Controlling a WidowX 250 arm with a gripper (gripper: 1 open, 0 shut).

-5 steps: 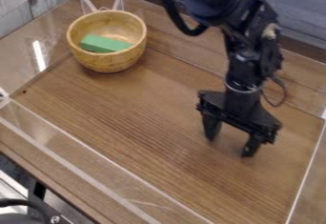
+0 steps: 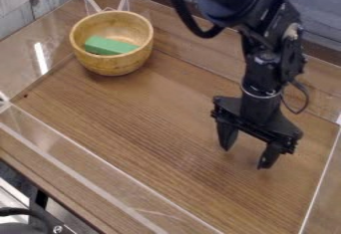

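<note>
My gripper is low over the bare wooden table at the right of the camera view, its black fingers spread open with nothing seen between them. A wooden bowl at the upper left holds a green block, well away from the gripper.
The middle and front of the table are clear. A raised edge runs along the back right, and the table's edge shows at the lower left.
The gripper has moved slightly to the right. The bowl and block are unmoved.
</note>
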